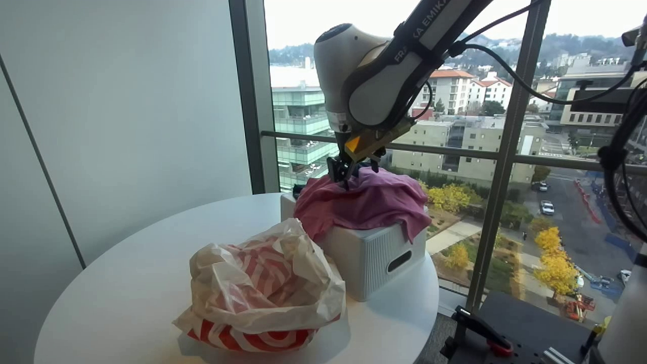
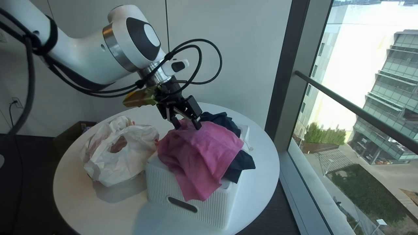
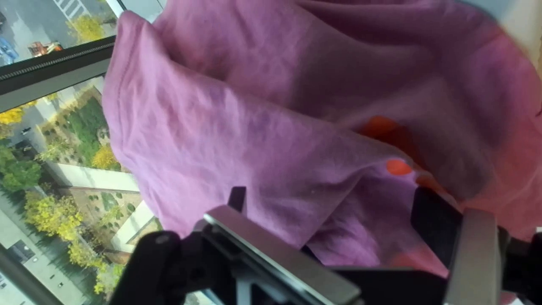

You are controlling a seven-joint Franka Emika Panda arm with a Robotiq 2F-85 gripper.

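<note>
A pink cloth (image 2: 203,150) lies draped over the white ribbed box (image 2: 184,195), one corner hanging down the side with the handle slot. Under and behind it a dark teal cloth (image 2: 239,164) shows. My gripper (image 2: 188,124) stands open right at the top of the pink cloth, near its edge on the bag side. In the wrist view the pink fabric (image 3: 244,137) fills most of the picture, and some of it shows between the parted fingers. Whether the fingertips touch the fabric I cannot tell.
Beside the box stands a crumpled white-and-red plastic bag (image 1: 267,285), its mouth open. Both are on a round white table (image 1: 133,273), clear on its left side. A window with a metal rail (image 1: 443,150) is close behind the box.
</note>
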